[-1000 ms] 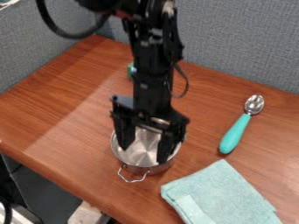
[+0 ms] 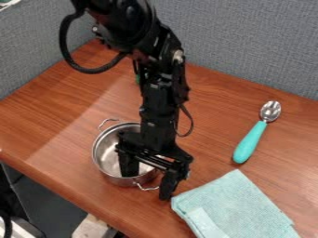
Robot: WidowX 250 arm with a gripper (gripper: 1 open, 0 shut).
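My black gripper [image 2: 149, 163] is low over a steel pot [image 2: 110, 149] with two wire handles, near the table's front left edge. The fingers reach down at the pot's right part and hide much of it; whether they grip the rim or stand open around it is unclear.
A folded light-blue cloth [image 2: 236, 206] lies at the front right. A spoon with a turquoise handle [image 2: 250, 139] lies on the right. A small green object [image 2: 137, 78] is behind the arm. The left of the wooden table [image 2: 56, 116] is otherwise clear; its edge drops off at the lower left.
My gripper has come down toward the pot and slightly forward. The pot has shifted left and turned, so its handles sit differently.
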